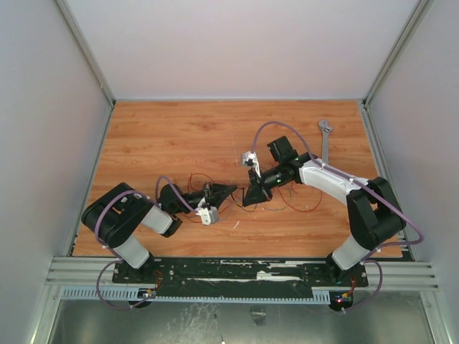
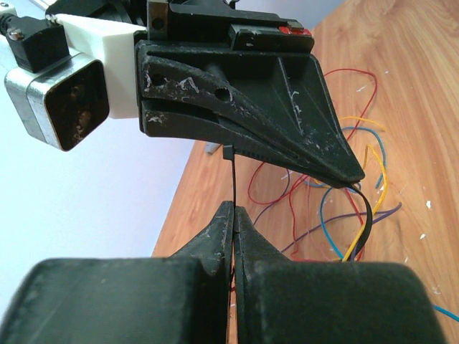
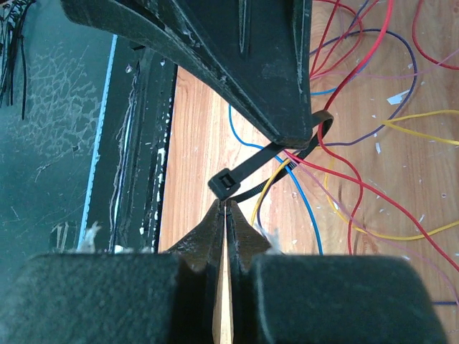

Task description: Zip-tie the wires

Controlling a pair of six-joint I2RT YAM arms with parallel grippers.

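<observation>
My two grippers face each other over the wires. A black zip tie (image 3: 252, 163) forms a loop round several coloured wires (image 3: 358, 183), its square head low at the left of the loop in the right wrist view. My left gripper (image 1: 232, 188) is shut, with a thin black strap rising from its fingertips to the zip tie's square head. My right gripper (image 1: 249, 201) is shut too, its tips just below the tie's head at the thin tail; whether it grips the tail is hard to tell.
Loose red, blue, yellow and purple wires spread over the wooden table (image 1: 158, 129). A wrench (image 1: 325, 140) lies at the back right. The back of the table is otherwise clear, and a dark rail (image 1: 229, 269) runs along the front edge.
</observation>
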